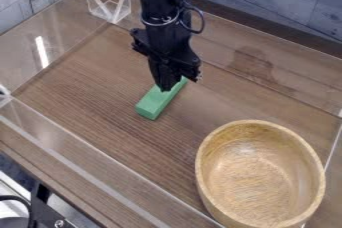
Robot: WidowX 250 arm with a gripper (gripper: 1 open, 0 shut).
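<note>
The black robot gripper (159, 78) hangs in the middle of the camera view, shut, with nothing visible between its fingertips. Just below it a green rectangular block (160, 100) lies on the wooden table, its upper end close to the fingertips; whether they touch it cannot be told.
A large tan bowl (259, 130) fills the lower right of the table. Clear plastic pieces stand at the upper left corner and left edge, and a black cable lies at the lower left. The table's left and upper right are otherwise clear.
</note>
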